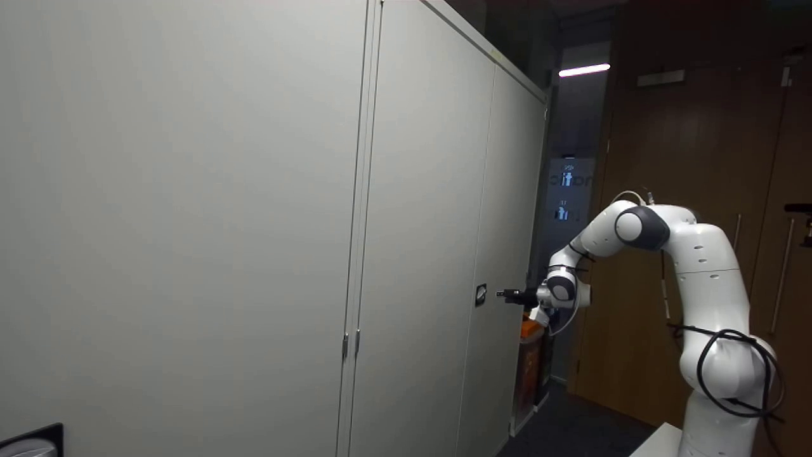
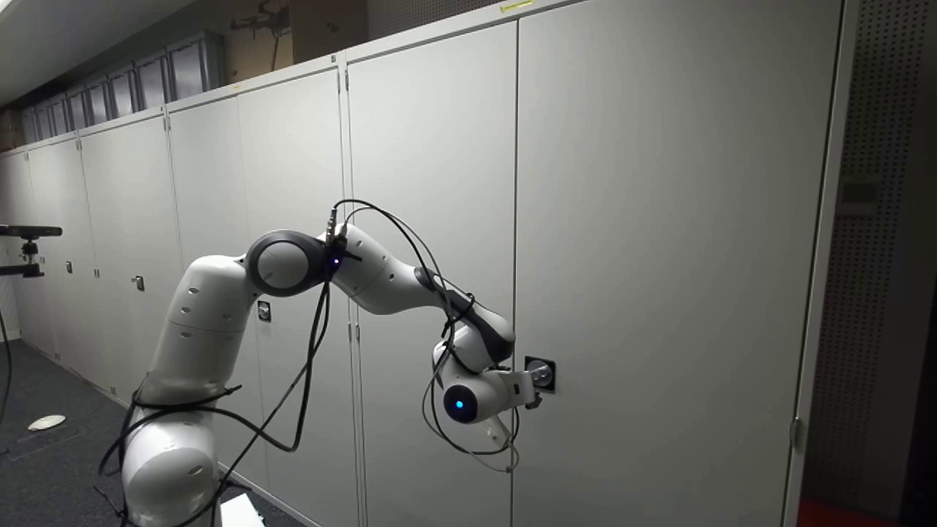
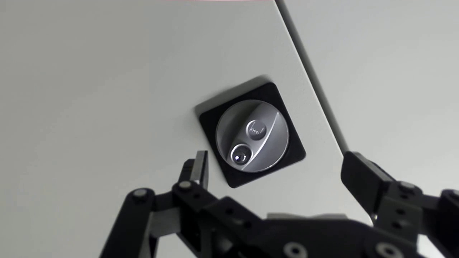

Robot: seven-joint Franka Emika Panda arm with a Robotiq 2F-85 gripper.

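A round silver turn handle (image 3: 269, 144) with a keyhole is set in a black square plate (image 3: 296, 151) on the grey cabinet door (image 3: 107, 86). Its raised grip lies tilted in the wrist view. My gripper is open, its two fingers wide apart, with the handle seen beyond and between them and nothing held. From the side, in the first exterior view, the gripper (image 1: 499, 294) points at the handle (image 1: 481, 294) with a small gap in front of the door. The wrist partly covers the area beside the handle (image 2: 540, 373) in the second exterior view.
A narrow seam (image 3: 314, 77) between the two doors runs close beside the handle plate. Tall closed cabinets (image 2: 422, 158) form a continuous wall. Bins with an orange lid (image 1: 530, 326) stand past the cabinet's end. Loose cables (image 2: 307, 386) hang from the arm.
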